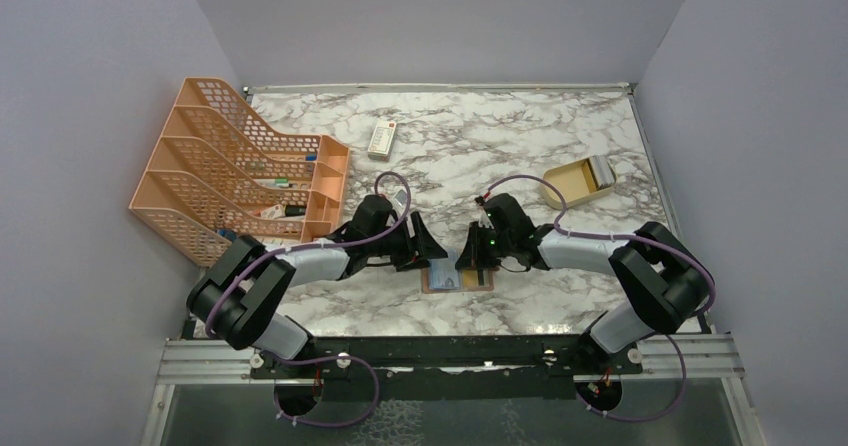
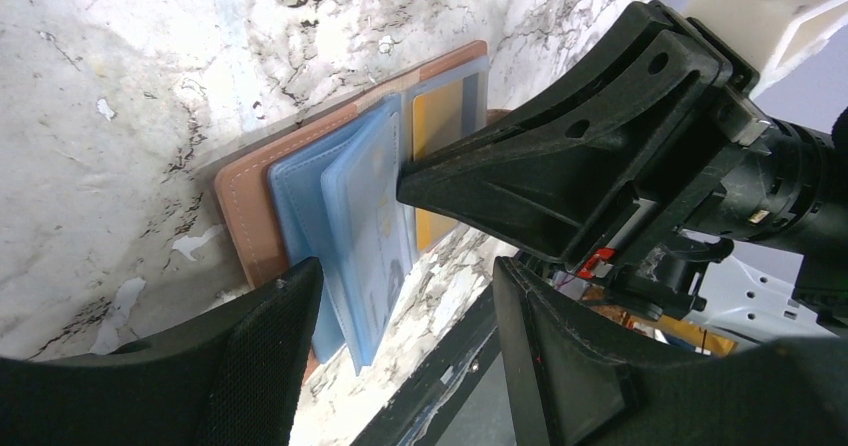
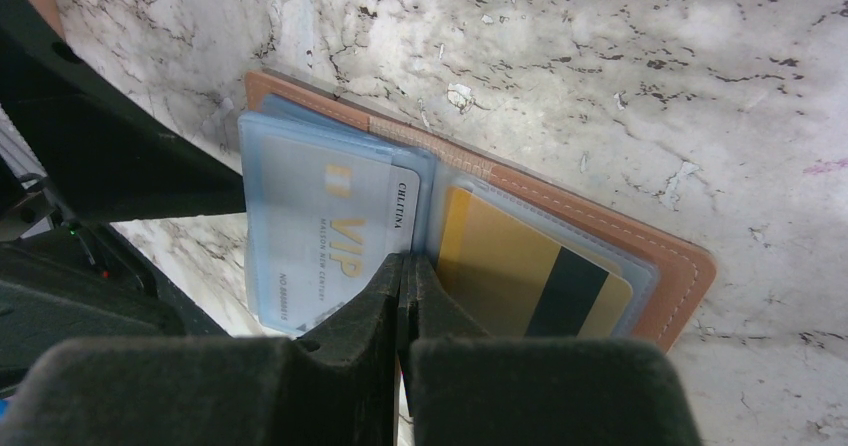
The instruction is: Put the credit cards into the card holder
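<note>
The brown card holder (image 1: 457, 290) lies unfolded on the marble table. Its blue sleeve leaves (image 2: 362, 216) stand slightly fanned in the left wrist view. Inside the top leaf, a white VIP card (image 3: 325, 226) shows in the right wrist view. A gold card with a black stripe (image 3: 505, 261) sits in the clear sleeve on the other side. My left gripper is part open at the leaf's outer edge, its fingers apart. One of its fingertips (image 3: 225, 188) reaches that edge. My right gripper is shut, tips at the leaf's inner edge near the spine.
A tan box (image 1: 570, 181) holding grey cards (image 1: 602, 172) stands at the right. A small white box (image 1: 382, 139) lies at the back, and an orange rack (image 1: 328, 181) fills the left. Marble between them is clear.
</note>
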